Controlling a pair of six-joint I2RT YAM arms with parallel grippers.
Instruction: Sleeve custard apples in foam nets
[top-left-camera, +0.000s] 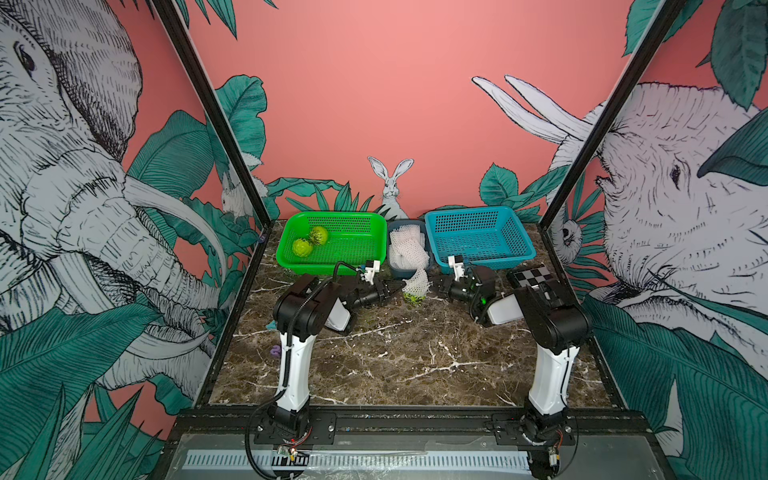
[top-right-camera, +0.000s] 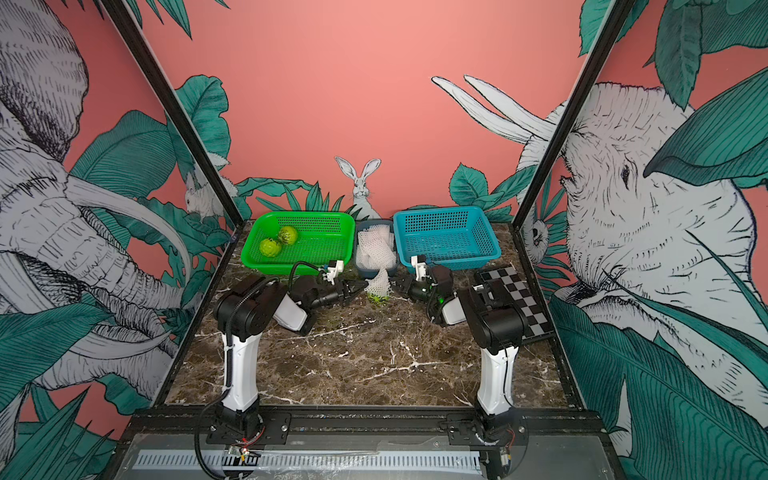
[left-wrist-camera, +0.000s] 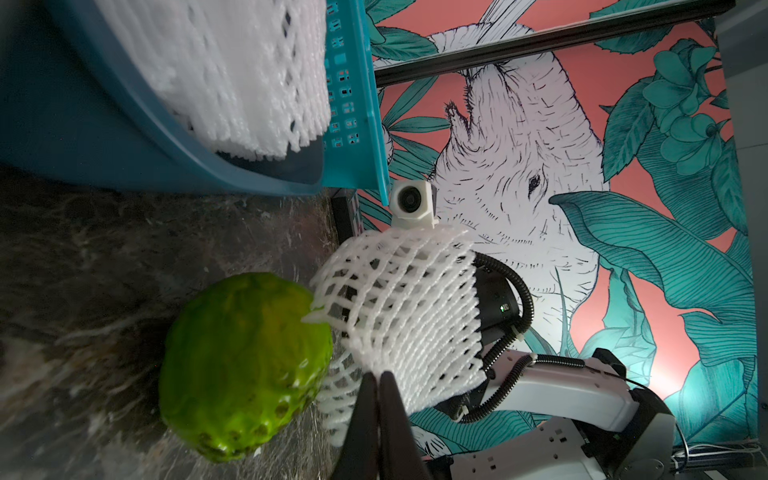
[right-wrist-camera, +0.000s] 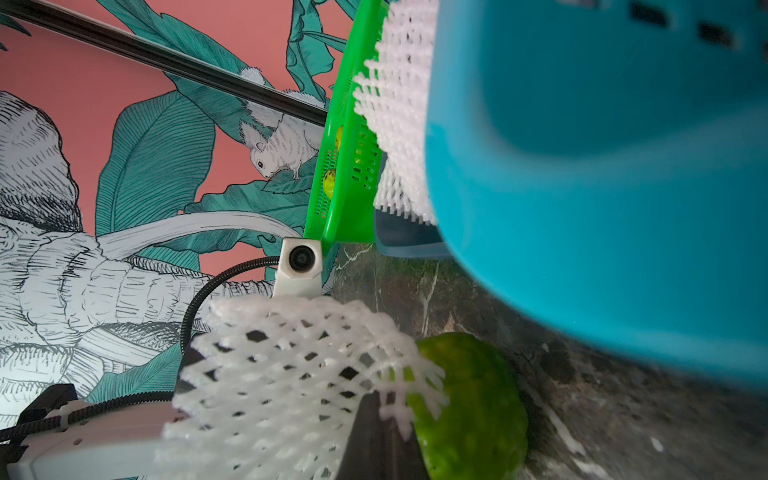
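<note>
A white foam net (top-left-camera: 417, 281) hangs between my grippers just over a green custard apple (left-wrist-camera: 240, 360) on the table. My left gripper is shut with its tips at the net's side. My right gripper is shut at the net's other side, with the net's strands around its tip; both appear to pinch the thin mesh. The apple is partly hidden behind the net in the right wrist view. Two more custard apples (top-left-camera: 302, 247) lie in the green basket (top-left-camera: 352, 244).
A grey bin with a pile of foam nets (top-right-camera: 375, 240) stands between the green basket and an empty blue basket (top-right-camera: 444, 236). A checkered board (top-right-camera: 520, 296) lies at the right. The front of the table is clear.
</note>
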